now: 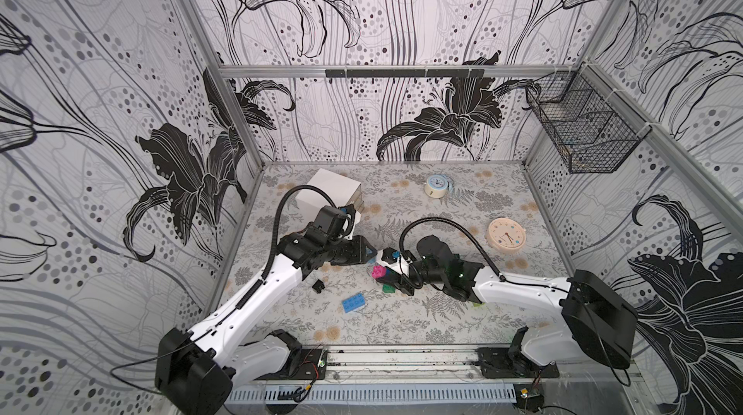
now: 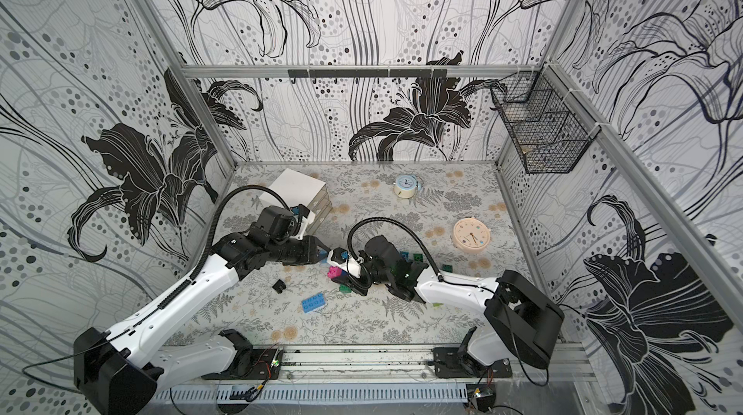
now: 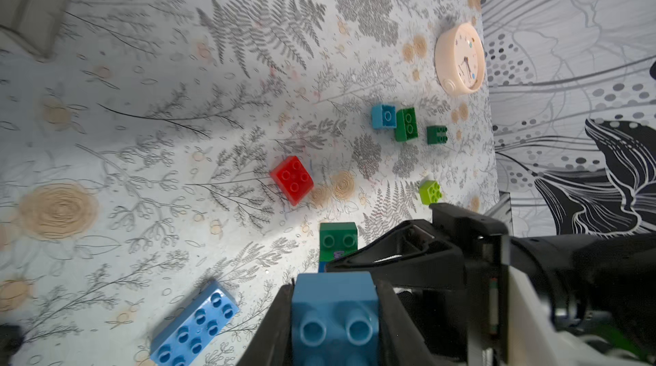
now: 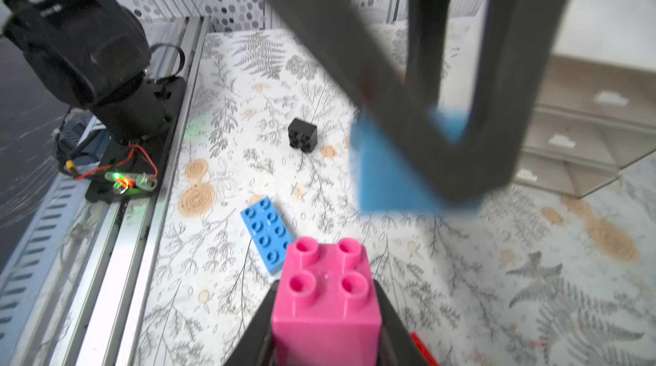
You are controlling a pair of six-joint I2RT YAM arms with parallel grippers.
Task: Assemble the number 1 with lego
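Observation:
My left gripper is shut on a blue brick [image 3: 334, 294], studs visible. My right gripper grips a pink brick [image 4: 326, 318] with four studs on top. The two grippers face each other above the middle of the table, close together in both top views; the blue brick appears blurred behind the left fingers in the right wrist view, above the pink one. A long blue brick [image 3: 192, 325] lies on the table, with a red brick [image 3: 292, 179], a green brick [image 3: 338, 237] and a black brick [image 4: 302, 134] also lying there.
A white drawer box [image 1: 328, 182] stands back left, an alarm clock [image 1: 436, 186] at the back, a pink clock [image 1: 507, 234] at right. A small cyan brick [image 3: 383, 116], more green bricks and a lime brick [image 3: 429, 192] lie rightward. A wire basket [image 1: 588, 128] hangs on the right wall.

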